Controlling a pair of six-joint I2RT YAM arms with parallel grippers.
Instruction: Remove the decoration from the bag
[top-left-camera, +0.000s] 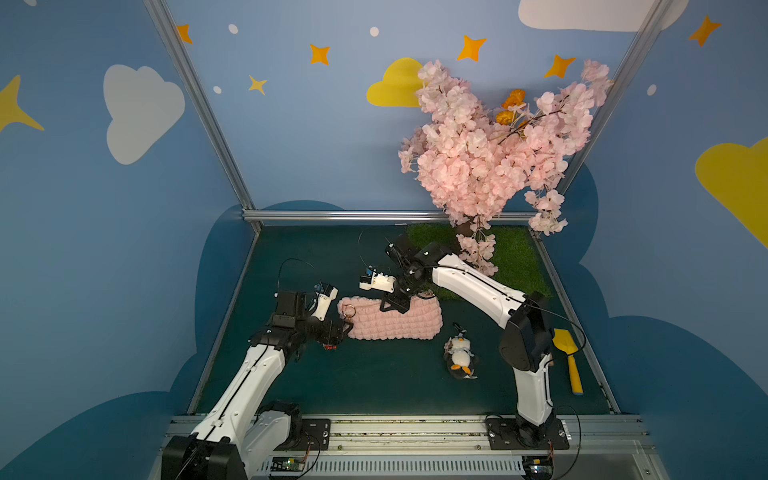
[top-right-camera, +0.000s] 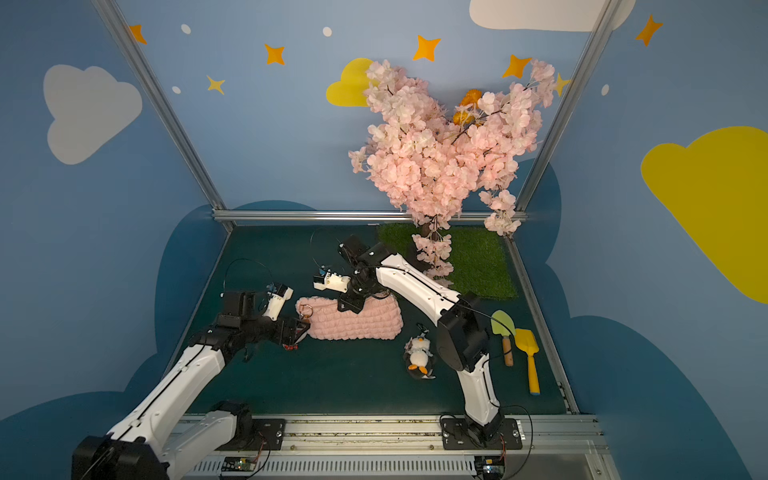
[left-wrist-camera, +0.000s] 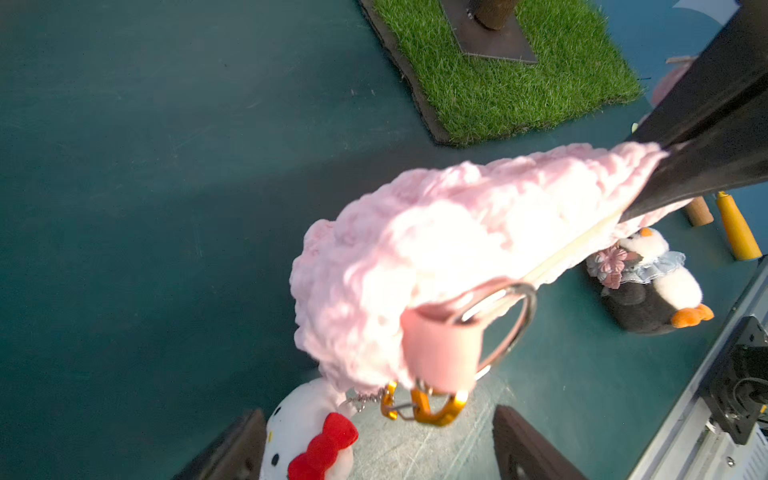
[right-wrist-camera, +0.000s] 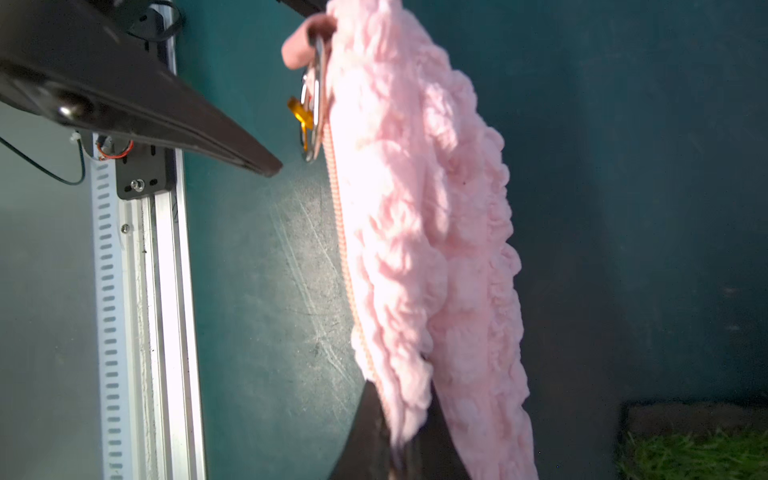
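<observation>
The pink quilted bag (top-left-camera: 390, 324) is held up by my right gripper (top-right-camera: 352, 302), shut on its top edge. At its left end, a pink tab with a metal ring (left-wrist-camera: 505, 336) and gold carabiner (left-wrist-camera: 436, 412) connects by a chain to a white plush decoration (left-wrist-camera: 304, 432) with a red bow, below the bag in the left wrist view. My left gripper is part open beside that end, its fingertips either side of the plush's chain area, not visibly closed on anything.
A penguin plush (top-left-camera: 460, 356) lies right of the bag. Yellow (top-right-camera: 529, 360) and green (top-right-camera: 502, 324) shovels lie at the right. A grass mat (top-right-camera: 480, 264) with a blossom tree (top-right-camera: 432, 160) stands at the back.
</observation>
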